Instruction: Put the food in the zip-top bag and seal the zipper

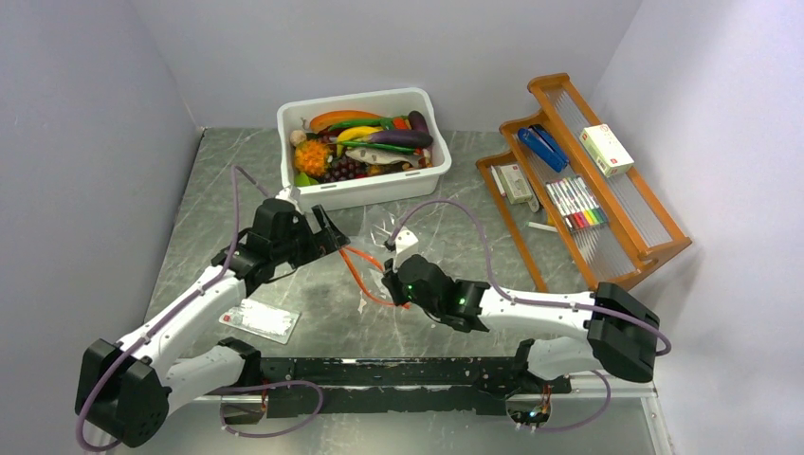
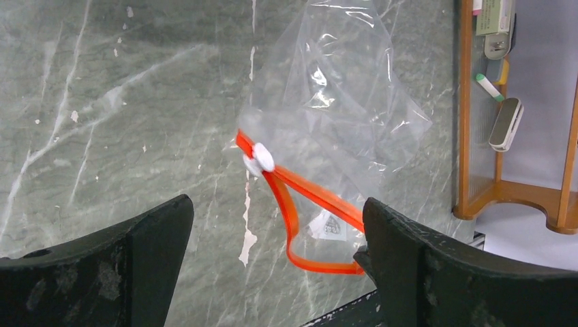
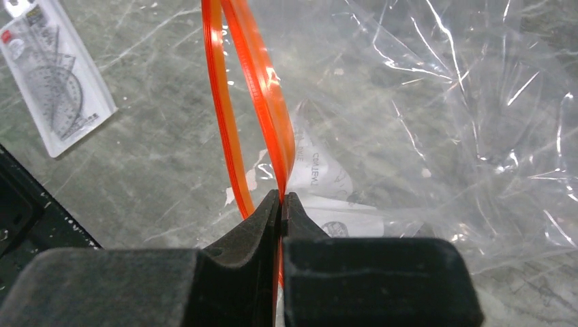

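Observation:
The clear zip bag (image 2: 320, 82) lies on the marble table, its orange zipper (image 2: 313, 194) toward the front with a white slider (image 2: 262, 157). My left gripper is open above the zipper's slider end, nothing between its fingers. My right gripper is shut on the orange zipper edge near the bag's front end, holding the two strips partly apart. The food, including a purple eggplant (image 1: 398, 137), bananas, grapes and a fish, sits in a white bin (image 1: 360, 197) at the back.
A wooden shelf (image 1: 654, 227) with markers and boxes stands at the right. A flat pouch of rulers (image 1: 261, 319) lies at the front left. Bare table surrounds the pouch and left arm. A black rail runs along the front.

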